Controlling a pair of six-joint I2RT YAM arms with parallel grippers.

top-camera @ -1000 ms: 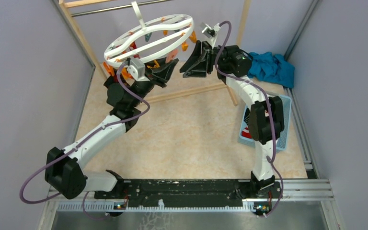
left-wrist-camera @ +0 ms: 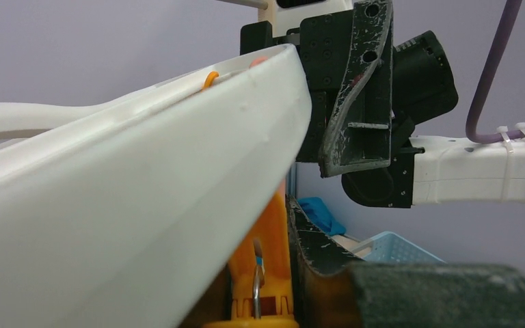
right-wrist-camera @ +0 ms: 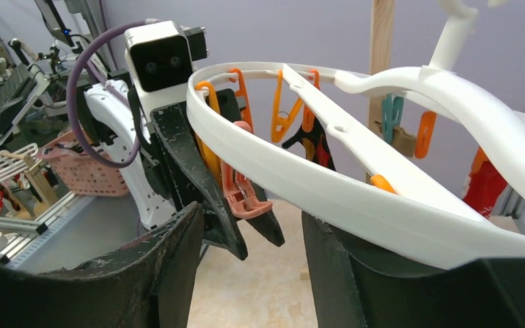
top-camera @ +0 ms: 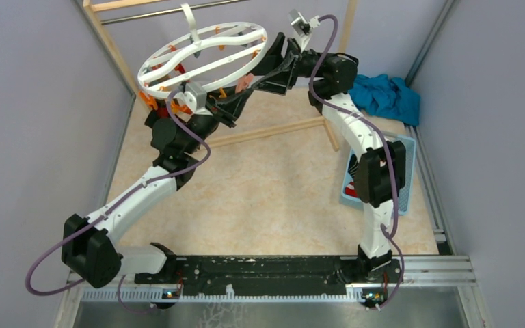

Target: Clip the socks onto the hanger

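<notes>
The white round hanger (top-camera: 198,51) with orange, pink and teal clips is held up at the upper left. My left gripper (top-camera: 236,106) is at its front rim, shut on an orange clip (left-wrist-camera: 266,239) that hangs from it. A pink clip (right-wrist-camera: 243,198) hangs at that same spot. My right gripper (top-camera: 273,72) has come to the rim from the right; in the right wrist view its fingers stand part open, facing the pink clip. Red and dark socks (right-wrist-camera: 482,188) hang from clips on the hanger.
A blue basket (top-camera: 403,205) with striped socks stands on the right, partly under my right arm. A blue cloth (top-camera: 386,96) lies behind it. Wooden bars (top-camera: 266,133) lie at the back; the front table is clear.
My right gripper has moved left up to the hanger's rim. The hanger and my left gripper have shifted slightly left.
</notes>
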